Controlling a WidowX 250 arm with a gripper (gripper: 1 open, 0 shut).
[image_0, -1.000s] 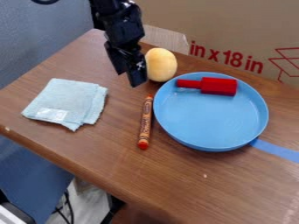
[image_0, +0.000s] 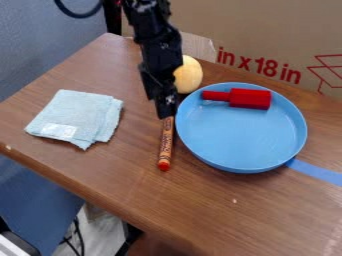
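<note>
My black gripper (image_0: 166, 106) points down at the upper end of an orange crayon-like stick (image_0: 166, 145) with a red tip, lying on the wooden table just left of a blue plate (image_0: 241, 135). The fingertips are at or just above the stick; whether they are shut or touching it is unclear. A red object with a handle (image_0: 247, 98) rests on the back of the plate. Behind the gripper, a yellow rounded object (image_0: 189, 73) is partly hidden.
A folded light-blue cloth (image_0: 74, 118) lies at the left. A cardboard box (image_0: 281, 40) stands along the back. The front of the table (image_0: 214, 220) is clear; blue tape runs from the plate's right side.
The gripper has come down onto or close over the upper end of the orange stick. The objects on the table look unmoved.
</note>
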